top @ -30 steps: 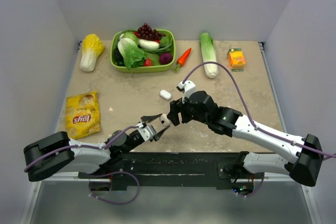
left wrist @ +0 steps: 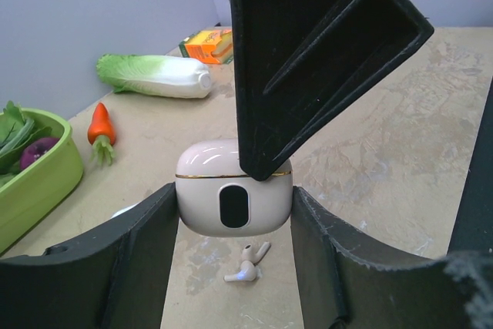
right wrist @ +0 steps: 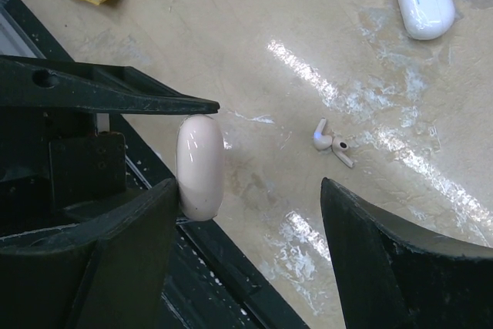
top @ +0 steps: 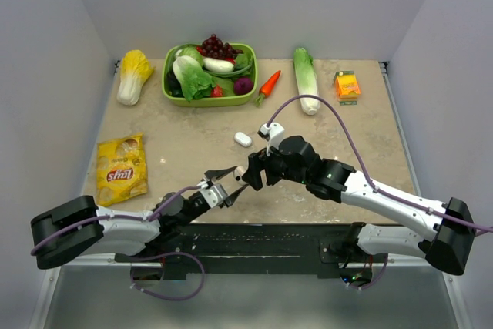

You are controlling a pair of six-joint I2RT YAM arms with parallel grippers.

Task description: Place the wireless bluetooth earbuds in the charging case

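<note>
My left gripper (top: 231, 182) is shut on a white charging case (left wrist: 233, 207) with a gold seam, held upright above the front of the table. My right gripper stands open beside it, one dark finger against the lid in the left wrist view. Two small white earbuds (right wrist: 331, 144) lie on the table beyond the case. A second white rounded object (top: 243, 139) lies farther back.
A green basket of vegetables (top: 166, 86), a carrot (top: 269, 85), a cabbage (top: 306, 82) and an orange box (top: 347, 85) line the back. A yellow chip bag (top: 121, 167) lies at left.
Over the last second my right gripper has shifted slightly toward the front, down to the case in my left gripper. The left arm is nearly still.
</note>
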